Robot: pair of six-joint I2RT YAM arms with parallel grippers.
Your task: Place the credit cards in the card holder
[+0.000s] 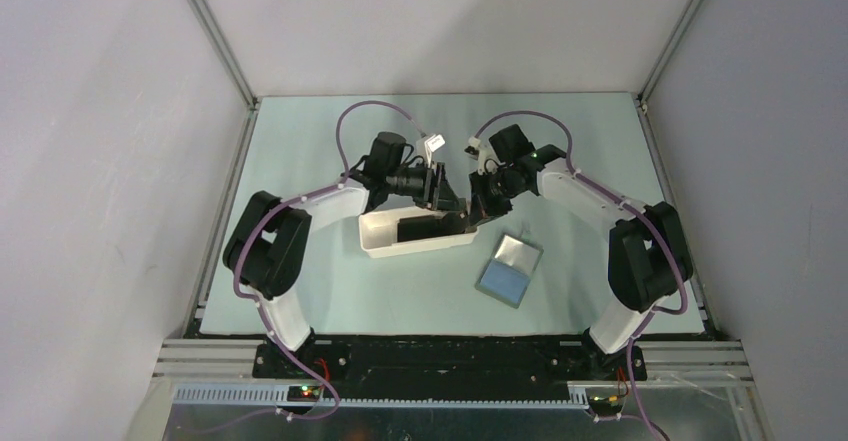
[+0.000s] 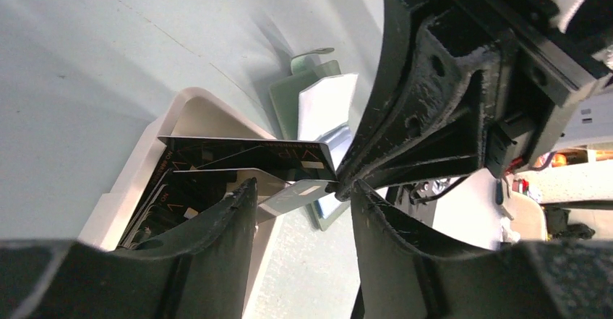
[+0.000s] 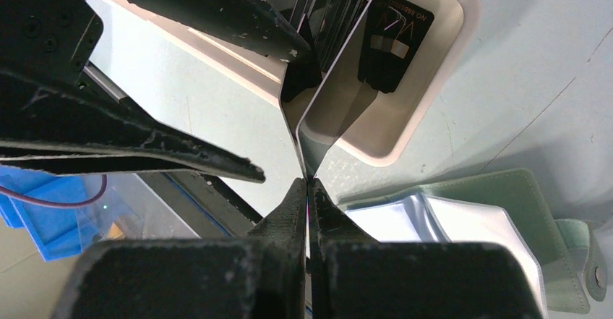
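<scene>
Black cards (image 2: 246, 152) lie and lean in a white plastic tray (image 1: 385, 243), seen between the arms. My left gripper is over the tray with fingers apart, a card edge between them. My right gripper is shut on thin cards (image 3: 329, 102) at the tray's right end, their far parts reaching over the tray. The green card holder (image 1: 510, 271) lies open on the table right of and nearer than the tray, with clear sleeves (image 3: 477, 236) showing.
The two wrists are close together above the tray's right half. The table (image 1: 300, 141) is clear at the back and along the front left. Walls border it at the sides and back.
</scene>
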